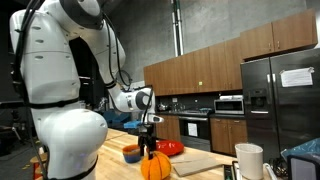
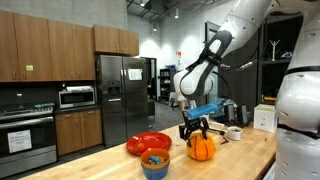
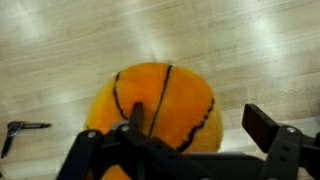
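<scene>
An orange plush basketball (image 1: pixel 156 167) with black seam lines rests on the wooden table, and it fills the lower middle of the wrist view (image 3: pixel 158 100). My gripper is open, its dark fingers spread apart. In the wrist view one finger overlaps the ball's near part, while the other lies off to its right over bare wood. From exterior view 2, the gripper (image 2: pixel 203 132) appears right at the top of the ball (image 2: pixel 201 148); whether it touches cannot be told.
A blue bowl (image 2: pixel 155 170) with something brown inside stands beside the ball, near a red plate (image 2: pixel 148 143). Across the table are a white canister (image 1: pixel 249 160) and a cutting board (image 1: pixel 200 163). Dark scissor-like handles (image 3: pixel 22 128) lie at the wrist view's left.
</scene>
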